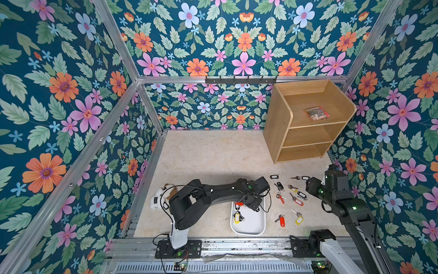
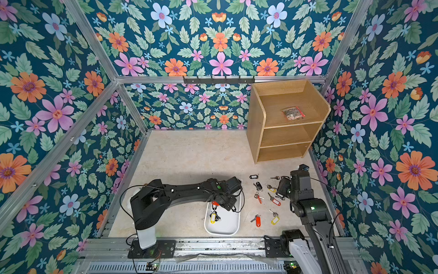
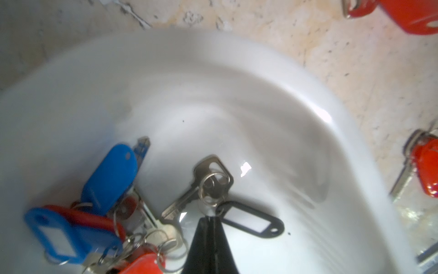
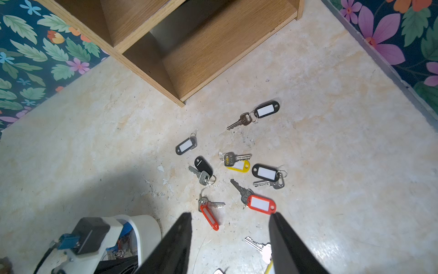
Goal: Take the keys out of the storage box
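Note:
In the left wrist view a silver key (image 3: 199, 183) lies on the floor of the white storage box (image 3: 214, 52), its ring joined to a black tag (image 3: 260, 224). My left gripper is shut with nothing between its fingers; the tag rests to the right of the tips, outside them. Blue tags (image 3: 109, 175) and a red tag (image 3: 141, 262) crowd the box's lower left with more keys. Over the table, my right gripper stands open and empty in the right wrist view.
Several tagged keys lie spread on the table right of the box, among them a red-tagged one (image 1: 282, 221) and a black-tagged one (image 4: 266, 173). A wooden shelf (image 1: 278, 123) stands at the back right. The table's back left is clear.

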